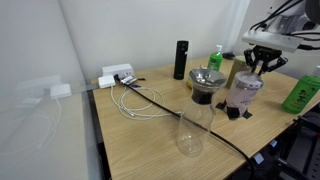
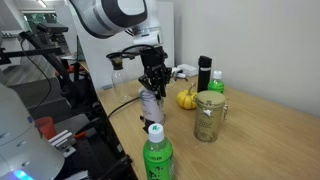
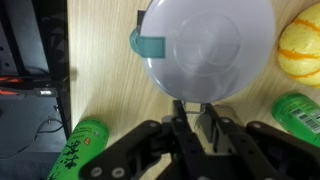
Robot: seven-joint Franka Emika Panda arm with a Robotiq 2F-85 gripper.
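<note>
A pale, pinkish see-through container [image 1: 241, 96] stands on the right part of the table in exterior view 1; exterior view 2 shows the same container [image 2: 152, 107] under the arm. Its round whitish lid [image 3: 212, 42] fills the top middle of the wrist view, with a teal clip [image 3: 150, 46] on one side. My gripper is shut at the lid's near edge, on the side away from the middle. The fingertips are small there, so how much of the edge lies between them is hard to see.
Close by are a green bottle [image 2: 158, 157], a lidded tan jar [image 2: 210, 116] and a yellow pumpkin [image 2: 187, 98]. Further left stand a metal bowl [image 1: 207, 78] and a clear glass vessel [image 1: 193, 132]. A black cable crosses the table; its left front is clear.
</note>
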